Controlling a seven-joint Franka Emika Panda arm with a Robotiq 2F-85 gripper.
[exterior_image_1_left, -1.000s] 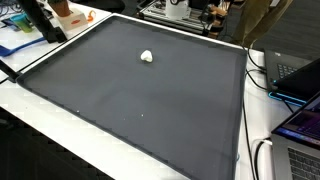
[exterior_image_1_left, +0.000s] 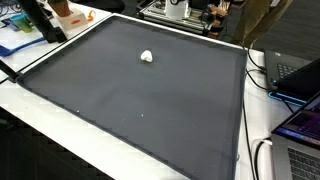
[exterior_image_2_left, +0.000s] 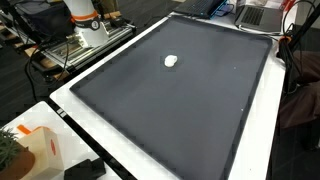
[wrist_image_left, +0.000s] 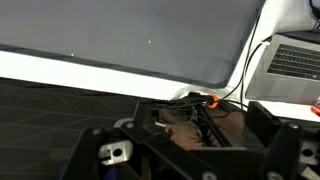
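Observation:
A small white object (exterior_image_1_left: 147, 56) lies on the dark grey board toward its far side. From the other side, the same white object (exterior_image_2_left: 170, 61) sits in the upper middle of the board; what it is cannot be made out. In the wrist view my gripper stands open, its dark fingers wide apart at the bottom of the picture. Between them only cables and the area past the table edge show. The white object is outside the wrist view. Neither exterior view shows the gripper clearly.
The dark board (exterior_image_1_left: 140, 100) is otherwise bare, with a white table border around it. A laptop (wrist_image_left: 290, 62) and loose cables (wrist_image_left: 240, 85) lie along one side. Assorted items (exterior_image_1_left: 22, 35) crowd a far corner. An orange-and-white box (exterior_image_2_left: 40, 150) stands at the near left.

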